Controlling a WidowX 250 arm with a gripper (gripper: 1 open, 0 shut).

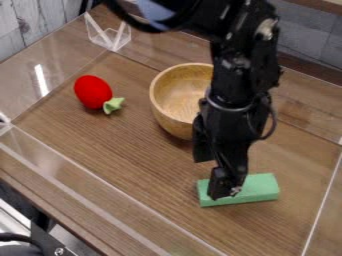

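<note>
My black gripper [217, 170] hangs over the wooden table, its fingers pointing down at the near right, just above a mint-green rectangular block [257, 192]; whether it touches the block is unclear, and whether the fingers are open or shut is hard to make out. A tan bowl [173, 90] sits behind the arm, partly hidden by it. A red object with a green end [92, 91] lies at the left.
A clear plastic item [110, 35] stands at the back left. The table [80, 170] is bare at the left and centre front. A dark cable or part shows at the bottom left corner.
</note>
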